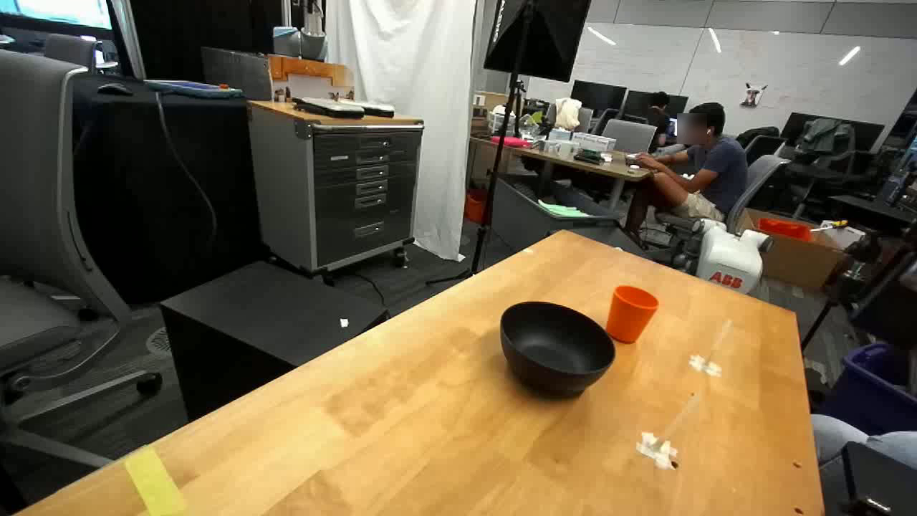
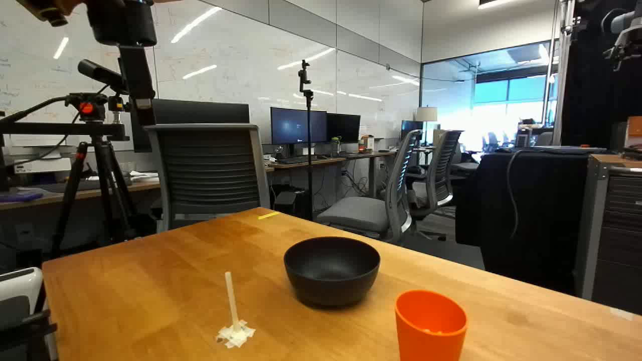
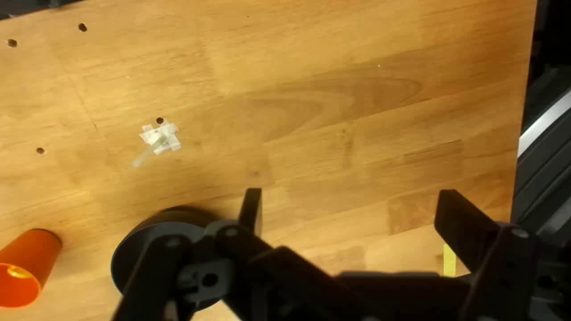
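Observation:
My gripper is open above the tabletop, its two black fingers wide apart with only bare wood showing between them. A black bowl (image 1: 557, 348) stands upright on the table; in the wrist view the gripper's left side hides part of this bowl (image 3: 160, 227). Close beside it is an upright orange cup (image 1: 632, 314), whose open mouth shows in exterior view 2, with small pale spots inside the cup (image 2: 430, 325). In the wrist view the cup (image 3: 33, 257) lies at lower left, well away from the fingers.
Two thin pale sticks stand on the table, held by white tape (image 1: 658, 448) and more tape (image 1: 705, 365). Yellow tape (image 1: 155, 481) marks the edge of the wooden table (image 1: 413, 413). Much of the tabletop is clear. Chairs (image 2: 207, 174) stand around it.

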